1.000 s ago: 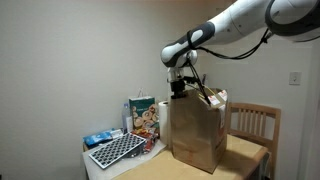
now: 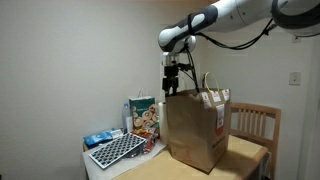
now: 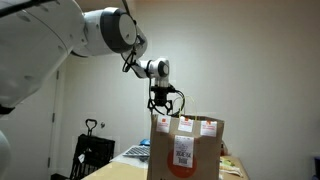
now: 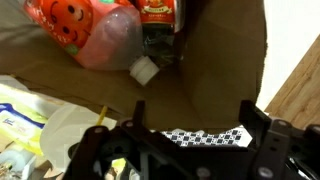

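Note:
A large brown paper bag (image 2: 197, 135) stands upright on the table, and its printed labels (image 3: 183, 150) show in exterior view 2. My gripper (image 3: 166, 106) is open above the bag's rim, with nothing between its fingers. From the wrist, the view drops past my gripper into the bag. Inside are a clear and red plastic package (image 4: 110, 38), a dark-labelled item (image 4: 157, 14) and a small whitish piece (image 4: 143, 70). The bag's brown wall (image 4: 205, 75) passes under the fingers. The rest of the contents is hidden.
On the table's left lie a white grid tray (image 2: 116, 149) and a blue pack (image 2: 98, 138). Behind them stand a bottle (image 2: 126, 117) and a printed green bag (image 2: 145, 113). A white roll (image 2: 163, 118) is close beside the paper bag. A wooden chair (image 2: 262, 122) stands at right.
My gripper has risen and shifted slightly left in exterior view 1, still at the bag's rim. The paper bag stays in about the same place.

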